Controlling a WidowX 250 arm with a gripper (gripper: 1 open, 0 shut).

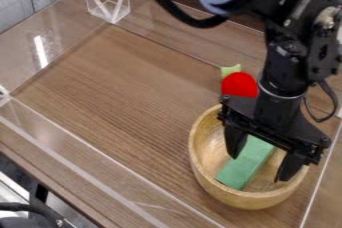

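A wooden bowl (214, 182) stands at the lower right with a green block (243, 166) lying in it. My black gripper (271, 144) is low over the bowl, open, its fingers on either side above the block; whether they touch it I cannot tell. Just behind the bowl is a red object (238, 84) with a green part, partly hidden by the arm.
A wide stretch of bare wooden table (100, 102) lies to the left. A small clear item (110, 2) is at the back left. Black cable or hardware shows at the bottom left corner.
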